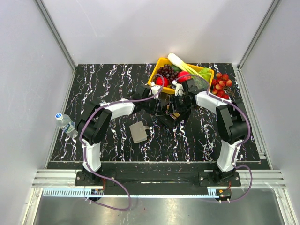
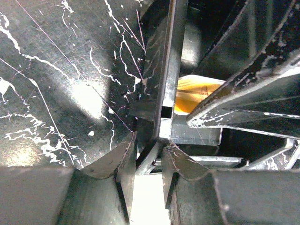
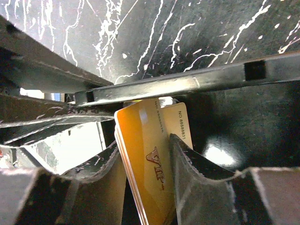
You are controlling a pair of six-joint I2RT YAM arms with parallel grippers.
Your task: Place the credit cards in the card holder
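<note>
The black card holder [image 1: 168, 121] lies at the table's centre, below the yellow basket. In the left wrist view my left gripper is shut on the holder's edge [image 2: 169, 56]; a yellow card [image 2: 197, 93] shows inside. In the right wrist view gold cards [image 3: 146, 136] stand inside the holder, between the fingers of my right gripper, which overlap them; whether these fingers grip the cards is hard to tell.
A yellow basket of produce [image 1: 164, 62] stands behind the holder, with tomatoes [image 1: 222, 83] to its right. A grey flat object [image 1: 138, 131] lies front-left of the holder, and a bottle [image 1: 66, 125] stands at the far left.
</note>
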